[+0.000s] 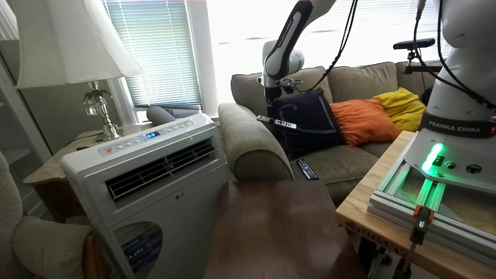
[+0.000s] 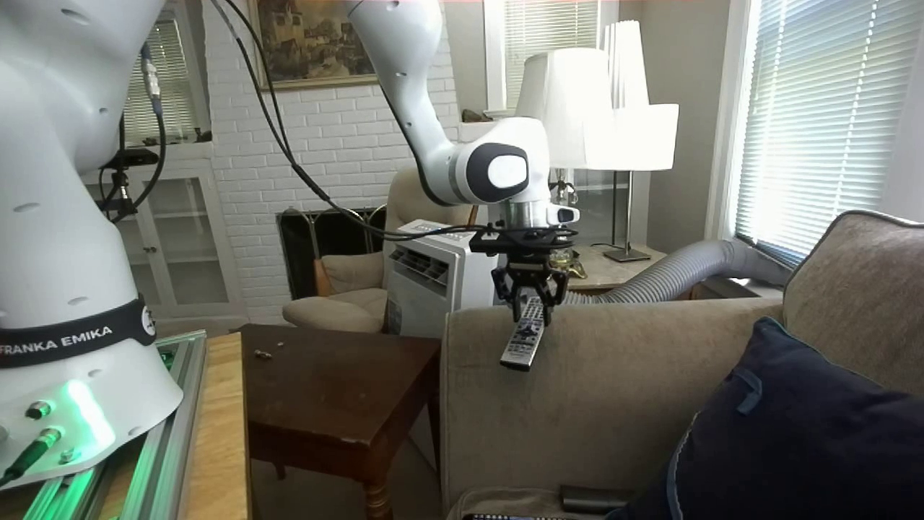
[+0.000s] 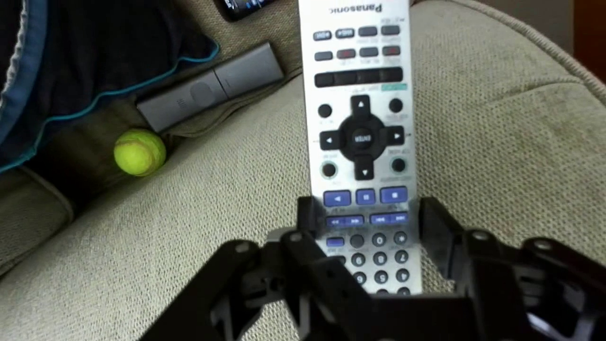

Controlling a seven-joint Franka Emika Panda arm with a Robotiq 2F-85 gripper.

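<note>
A silver Panasonic remote [image 3: 363, 113] with black and blue buttons is pinched across its width by my gripper, one finger on each long side. In exterior view 2 the remote [image 2: 525, 336] slants downward from the gripper [image 2: 533, 303], in front of the sofa arm. Exterior view 1 shows the remote [image 1: 284, 123] held in the air beside the sofa arm [image 1: 251, 144], near the navy pillow [image 1: 309, 121]. The remote's far end runs out of the top of the wrist view.
On the sofa seat lie a black remote [image 1: 307, 169], a grey remote-like device [image 3: 210, 85] and a yellow-green ball [image 3: 139, 151]. Orange [image 1: 365, 121] and yellow [image 1: 400, 107] pillows sit farther along. The brown table [image 1: 283, 228] is mostly clear.
</note>
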